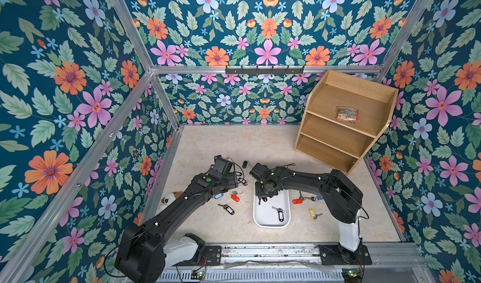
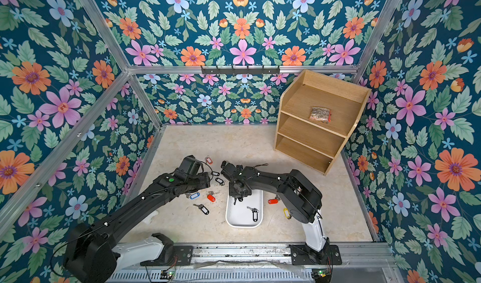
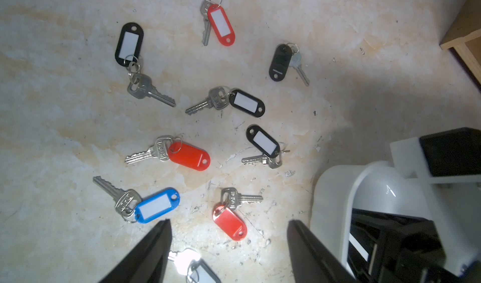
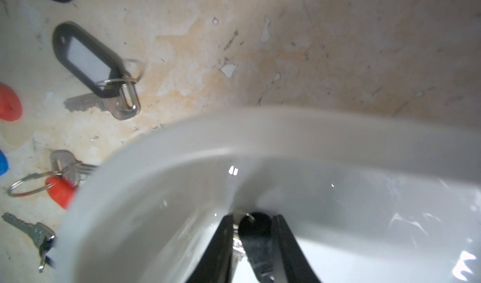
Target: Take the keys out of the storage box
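Note:
The white storage box (image 1: 272, 222) stands on the table with one black-tagged key (image 1: 280, 215) lying bare in its front part. Inside its back left end my right gripper reaches down, fingers partly open around a black key tag (image 4: 256, 232). A little gap shows left of that tag, where its metal ring and key lie; whether the fingers grip it cannot be told. My left gripper hovers open above the table left of the box, nothing between its fingertips. Below it lie keys with red (image 3: 189, 156), blue (image 3: 156, 205) and black (image 3: 246, 102) tags.
Right of the box lie a red-tagged key (image 1: 297, 201) and a yellow-tagged key (image 1: 312, 213). A wooden shelf (image 1: 345, 120) stands at the back right. Behind the loose keys, the back left of the table is clear.

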